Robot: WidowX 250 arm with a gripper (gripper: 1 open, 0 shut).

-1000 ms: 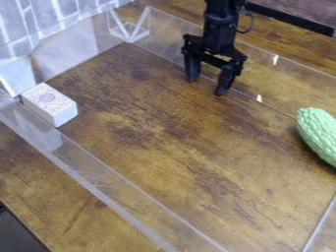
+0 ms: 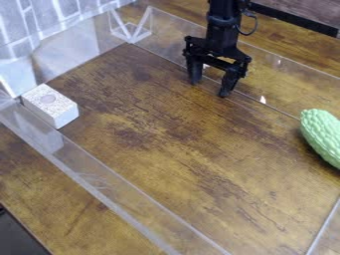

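Note:
My black gripper (image 2: 214, 70) hangs at the back centre of the wooden tray floor, its fingers spread open and low near the clear back wall, with nothing visible between them. A white patterned box (image 2: 50, 106) lies at the left edge. A pale green bumpy object (image 2: 321, 135), like a bitter melon, is at the right edge, partly out of frame.
Clear low walls surround the wooden work surface (image 2: 173, 169), whose middle and front are bare. A pale cloth or curtain (image 2: 40, 25) is at the back left.

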